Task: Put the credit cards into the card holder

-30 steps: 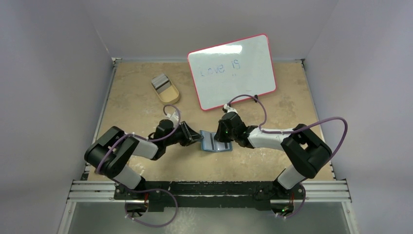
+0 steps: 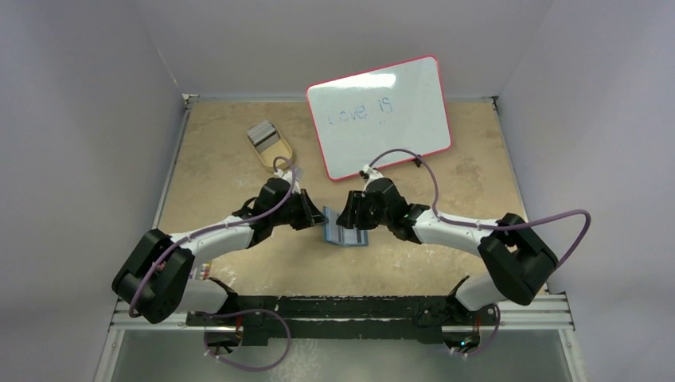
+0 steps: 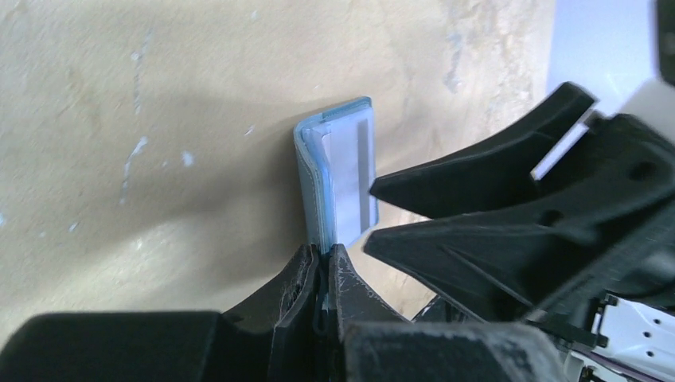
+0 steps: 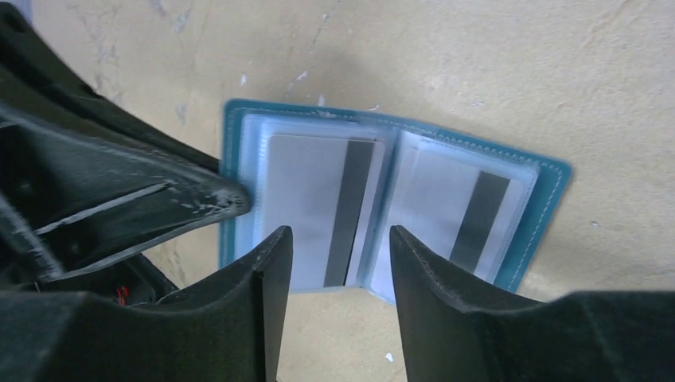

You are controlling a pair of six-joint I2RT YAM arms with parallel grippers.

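The blue card holder (image 2: 346, 237) lies open at the front middle of the table, white cards with dark stripes in both halves, seen clearly in the right wrist view (image 4: 314, 207). My left gripper is shut on the holder's left edge. My right gripper hangs over the holder with its fingers apart and nothing between them. In the left wrist view its black fingers reach in from the right, beside the holder.
A tan box (image 2: 275, 151) with grey card-like pieces sits at the back left. A whiteboard (image 2: 382, 127) lies at the back. The table (image 2: 470, 159) is clear on the right.
My left gripper has moved slightly up and left with the holder's edge. My right gripper has shifted left and now stands open, its fingers visibly apart.
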